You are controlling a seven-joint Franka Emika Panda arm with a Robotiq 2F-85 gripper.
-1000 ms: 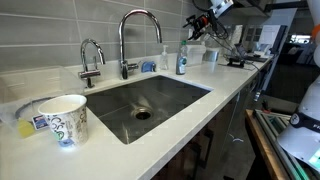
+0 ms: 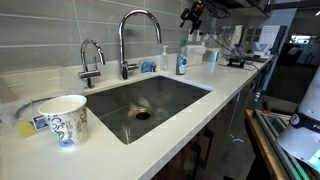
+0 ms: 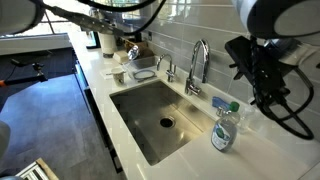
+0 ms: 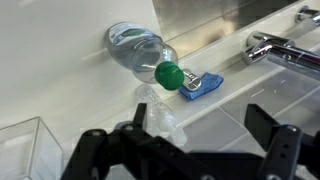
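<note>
My gripper stands open above the counter, its dark fingers spread wide with nothing between them. In exterior view 1 the gripper (image 2: 189, 18) hangs high at the back, above a clear bottle with a green cap (image 2: 181, 62). Beyond the fingertips in the wrist view, that bottle (image 4: 138, 48) stands near the sink's edge, apart from the gripper. A clear pump bottle (image 4: 158, 112) is closer to the wall, and a blue sponge (image 4: 203, 87) sits beside the green cap. Exterior view 2 has the bottle (image 3: 223, 130) upright at the sink's near right corner.
The sink (image 2: 150, 108) is empty, with a tall faucet (image 3: 203, 60) behind it. At the far end of the counter stand a patterned cup (image 2: 66, 120) and a clear container (image 2: 20, 95). A clear bin (image 4: 30, 150) fills the wrist view's lower left.
The arm at the back has risen a little and shifted slightly left in exterior view 1. Bottles, sponge and cup have stayed in place.
</note>
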